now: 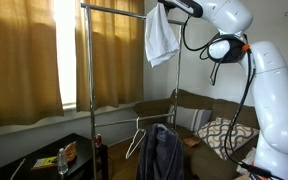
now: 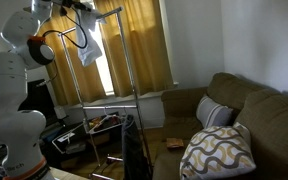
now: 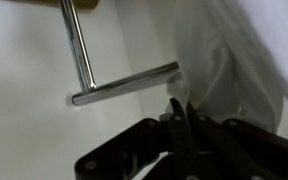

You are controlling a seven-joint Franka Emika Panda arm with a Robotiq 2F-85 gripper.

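Observation:
A white cloth [image 1: 161,38] hangs high up at the metal rack's top bar [image 1: 119,12]. My gripper is shut with a gathered fold of this cloth between its fingertips. Above the pinch, the cloth [image 3: 219,65] spreads over the right side of the wrist view and hides part of the bar [image 3: 129,83]. Whether the cloth lies over the bar or only beside it, I cannot tell. Exterior view 2 has the cloth [image 2: 90,48] hanging below the arm, in front of the curtains. In exterior view 1 the fingers are cut off by the top edge.
A white hanger [image 1: 136,143] and a dark garment [image 1: 161,155] hang lower on the rack. Left stands a dark table [image 1: 44,163] with bottles. A brown sofa [image 2: 269,120] with cushions [image 2: 217,152] fills the other side. Orange curtains [image 1: 124,60] are behind the rack.

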